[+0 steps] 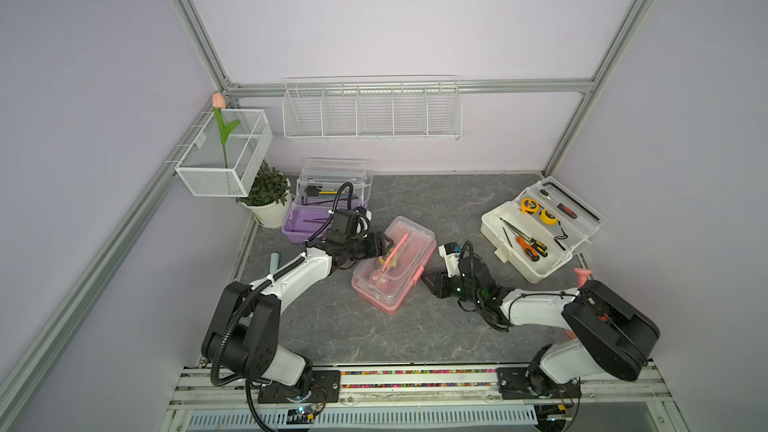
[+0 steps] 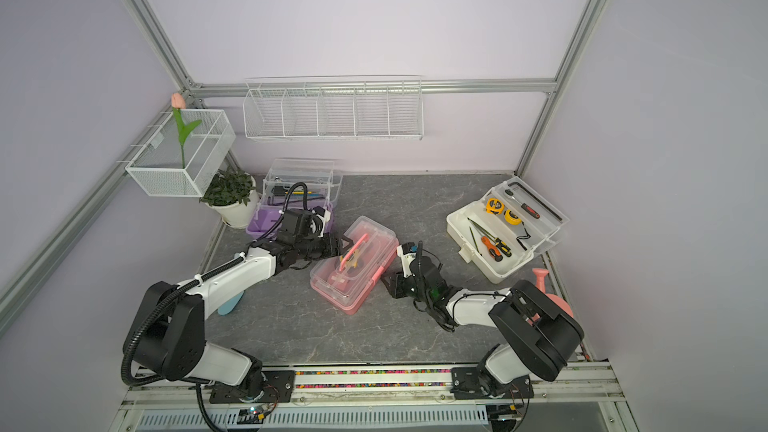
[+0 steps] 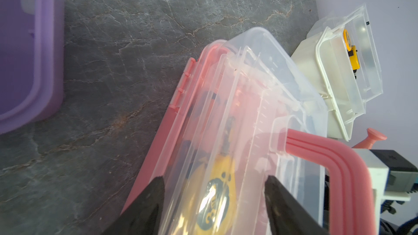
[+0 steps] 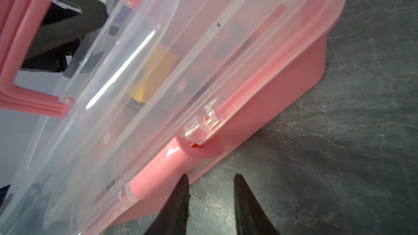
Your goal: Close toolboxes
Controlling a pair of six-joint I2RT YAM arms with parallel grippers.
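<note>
The pink toolbox (image 1: 400,272) lies mid-table with its clear lid down; in the right wrist view its front latch (image 4: 169,165) sticks out from the box. My left gripper (image 1: 382,246) hangs over the lid beside the pink handle (image 3: 331,161), fingers apart. My right gripper (image 1: 433,280) is low at the latch side, fingertips apart with bare table between them. A purple toolbox (image 1: 300,224) at back left and a white toolbox (image 1: 512,256) at right both stand open with tools in them.
A plant pot (image 1: 268,212) and wire basket (image 1: 232,184) are at back left, a pink watering can (image 2: 541,280) at right behind the right arm. The back middle and front of the table are bare.
</note>
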